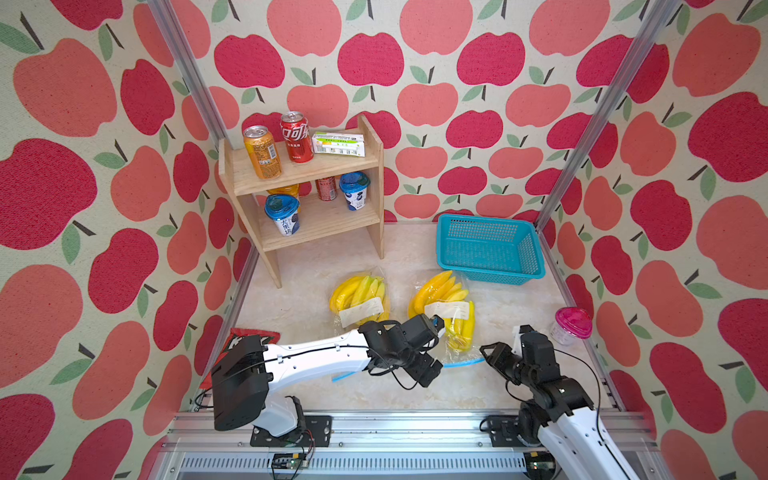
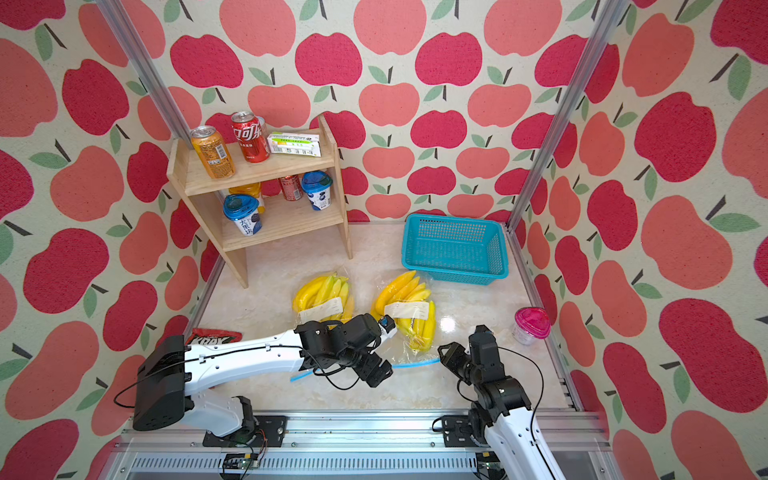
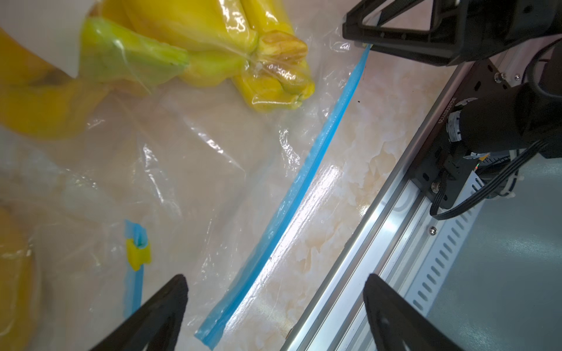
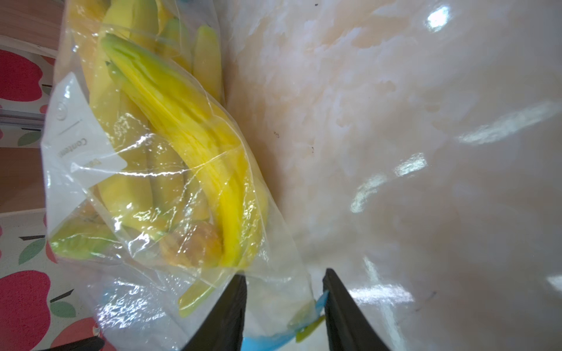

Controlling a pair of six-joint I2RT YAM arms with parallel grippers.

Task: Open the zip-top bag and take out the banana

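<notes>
A clear zip top bag [image 1: 442, 310] of yellow bananas lies flat mid-table, a white label on it. Its blue zip strip [image 3: 292, 193] runs along the near edge. My right gripper is shut on the right end of that strip, where a yellow-green bit shows near the fingers. The left gripper stands open above the strip's left end, its fingers apart with nothing gripped. Inside the bag, bananas [image 4: 199, 140] show through the film. Whether the zip is parted, I cannot tell.
A second banana bag [image 1: 357, 294] lies to the left, partly under my left arm. Behind stand a turquoise basket [image 1: 489, 277] and a wooden shelf [image 1: 320, 226] of cans and tubs. At the right sits a pink-lidded jar [image 1: 573, 322]. Bare table lies between jar and basket.
</notes>
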